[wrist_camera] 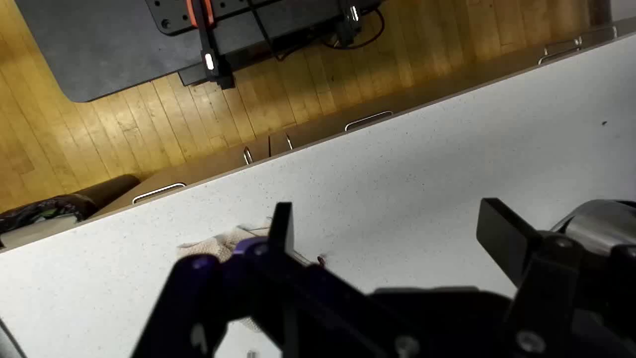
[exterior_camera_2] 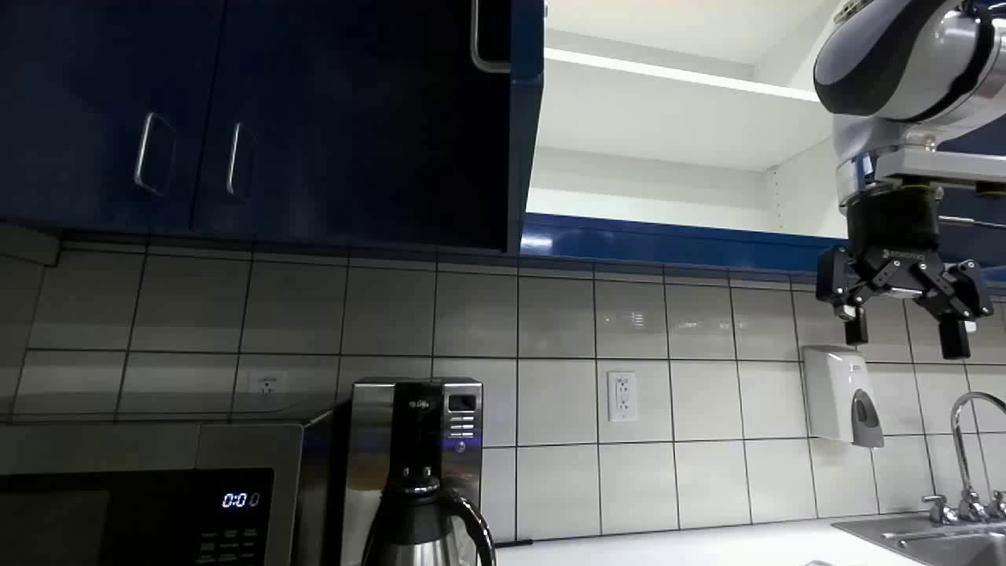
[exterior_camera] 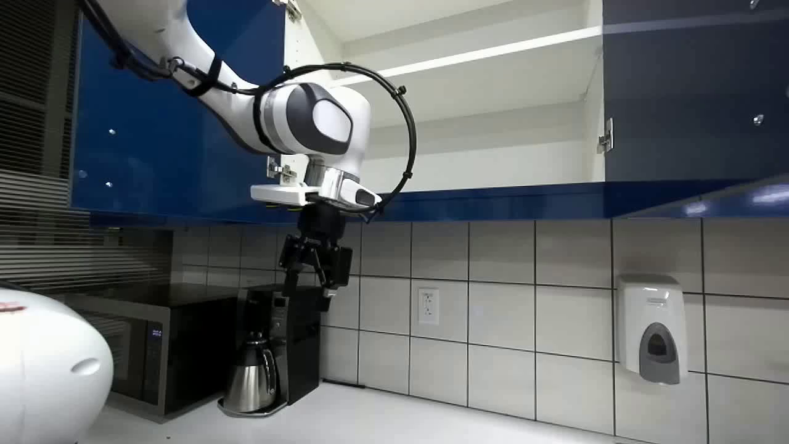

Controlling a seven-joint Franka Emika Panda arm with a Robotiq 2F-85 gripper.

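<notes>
My gripper (exterior_camera_2: 902, 339) hangs open high above the counter, its fingers pointing down and nothing between them. In the wrist view the two fingers (wrist_camera: 283, 229) stand wide apart over the white counter (wrist_camera: 381, 197). A beige cloth (wrist_camera: 223, 243) lies on the counter, partly hidden behind one finger. Some small dark red thing and a purple patch show near it, too covered to name. The cabinet (exterior_camera_2: 651, 179) behind the arm is open, and its visible shelves are bare.
A coffee maker (exterior_camera: 301, 340) with a steel carafe (exterior_camera: 251, 381) stands beside the microwave (exterior_camera_2: 151, 443). On the tiled wall hang an outlet (exterior_camera: 428, 306) and a soap dispenser (exterior_camera: 651, 325). A sink (exterior_camera_2: 934, 539) lies at the right. Open cabinet doors (exterior_camera: 695, 103) flank the shelves.
</notes>
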